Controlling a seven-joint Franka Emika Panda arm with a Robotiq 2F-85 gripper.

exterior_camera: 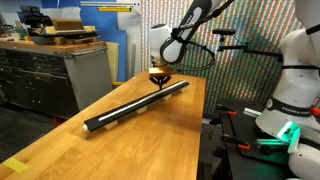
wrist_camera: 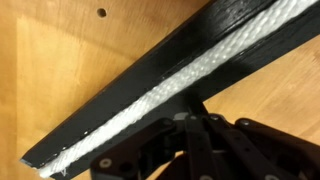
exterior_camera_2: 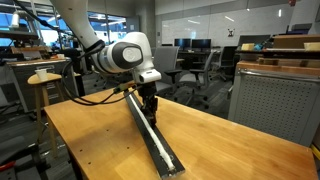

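A long black channel (exterior_camera: pixel 102 122) lies across the wooden table, with a white braided rope (wrist_camera: pixel 150 100) running along its groove. In the wrist view the rope reaches the channel's lower left end, where its tip looks slightly frayed. My gripper is shut, its dark fingertips at the channel's near wall beside the rope; nothing shows between them. Whether they touch the wall, I cannot tell. From the second exterior view, the gripper (exterior_camera_2: pixel 150 117) is low over the channel, and the rope stretches toward the near end.
Bare wooden table (exterior_camera: pixel 150 145) lies on both sides of the channel. A small hole (wrist_camera: pixel 101 12) marks the tabletop. A white robot arm (exterior_camera: pixel 293 85) stands off the right edge, and a stool (exterior_camera_2: pixel 45 85) is behind my arm.
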